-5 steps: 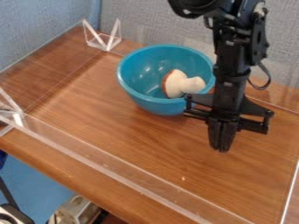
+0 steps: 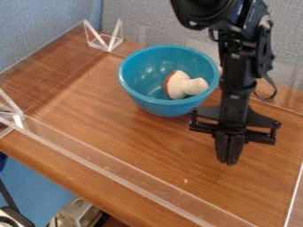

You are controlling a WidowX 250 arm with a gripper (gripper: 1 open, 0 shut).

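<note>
A teal bowl (image 2: pixel 148 93) sits toward the back of the wooden table (image 2: pixel 119 160). Inside it lies a pale, mushroom-like toy (image 2: pixel 187 85) with an orange band. The black gripper (image 2: pixel 229 152) points down over the bare wood, to the right of and in front of the bowl, shut with nothing visible between its fingers.
Clear plastic corner pieces stand at the back left (image 2: pixel 104 37) and left edge (image 2: pixel 10 115). Grey padded walls bound the back and left. Blue floor and metal hardware show at the lower left. The front of the table is clear.
The gripper has shifted slightly right and down, a little farther from the bowl. The bowl and toy look unmoved.
</note>
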